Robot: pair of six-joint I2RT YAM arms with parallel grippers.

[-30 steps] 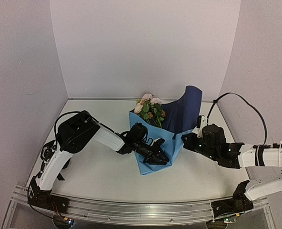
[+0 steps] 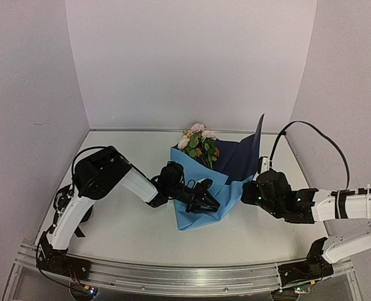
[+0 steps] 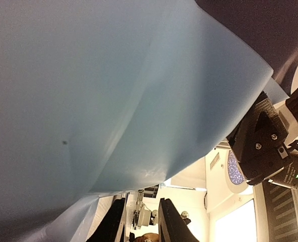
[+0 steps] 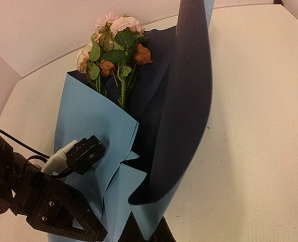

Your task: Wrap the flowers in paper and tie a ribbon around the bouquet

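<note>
The bouquet of pink flowers with green leaves (image 2: 199, 145) lies at the back of the table, its stems going down into wrapping paper that is light blue (image 2: 188, 218) on one face and dark navy on the other. In the right wrist view, the paper's right part (image 4: 187, 106) is lifted and curled upward. My right gripper is shut on a lower fold of it. My left gripper (image 2: 209, 205) rests low over the front of the blue paper. Its fingers (image 3: 114, 222) stand apart, with no paper visible between their tips in the left wrist view.
White table (image 2: 129, 232) lies bare to the left, front and right of the paper. A metal rail (image 2: 185, 269) runs along the front edge, and walls enclose the back and sides. The left arm crosses low to the paper's front, close to the right gripper.
The raised navy flap has turned from broad to nearly edge-on. My right gripper has shifted slightly downward overall, while the left has drawn back a little leftward.
</note>
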